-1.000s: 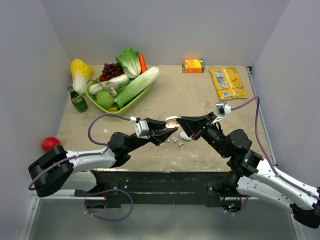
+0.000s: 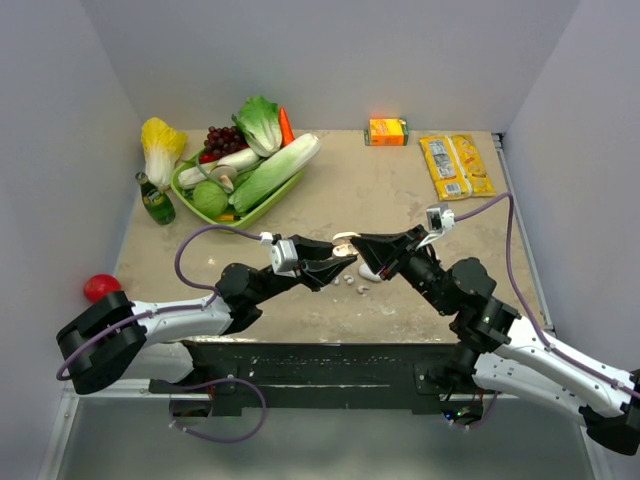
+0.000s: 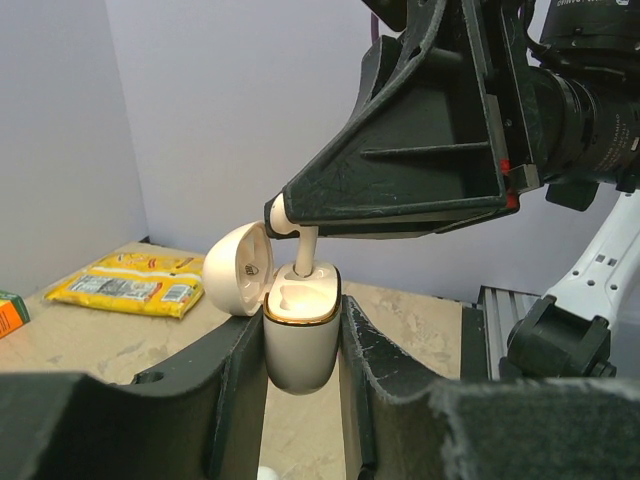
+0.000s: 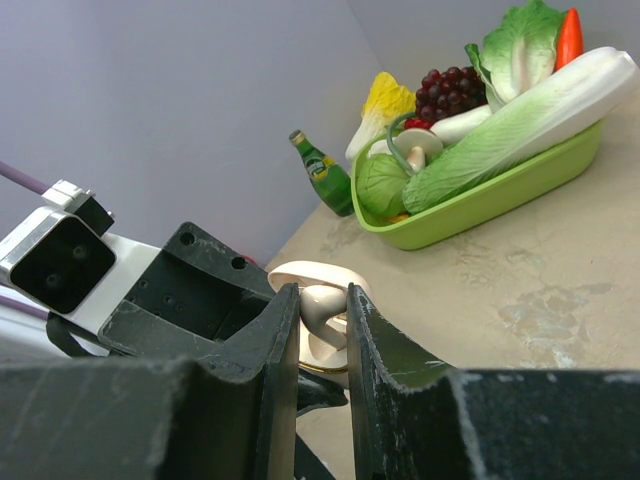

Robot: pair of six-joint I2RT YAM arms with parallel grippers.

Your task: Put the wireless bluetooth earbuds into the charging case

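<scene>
Held in my left gripper is the white charging case (image 3: pixel 300 358), its rounded lid (image 3: pixel 238 268) standing open. From above, the case (image 2: pixel 344 251) is over the middle of the table. My right gripper is shut on a white earbud (image 4: pixel 322 303) right over the case. In the left wrist view the earbud's stem (image 3: pixel 306 252) points down, its lower end meeting the case's top face; how deep it sits in a slot cannot be told. The earbud's head (image 3: pixel 281 215) is partly hidden by the right fingers (image 3: pixel 400 170).
A second closed white case (image 2: pixel 369 272) and several small white earbuds (image 2: pixel 362 289) lie on the table beneath the grippers. A green basket of vegetables (image 2: pixel 262 210) stands at back left; a yellow packet (image 2: pixel 457 167) and orange box (image 2: pixel 386 132) lie behind. The back middle is clear.
The right arm has shifted very slightly to the left, toward the case. My left arm and the case look unmoved, and both grippers keep their hold.
</scene>
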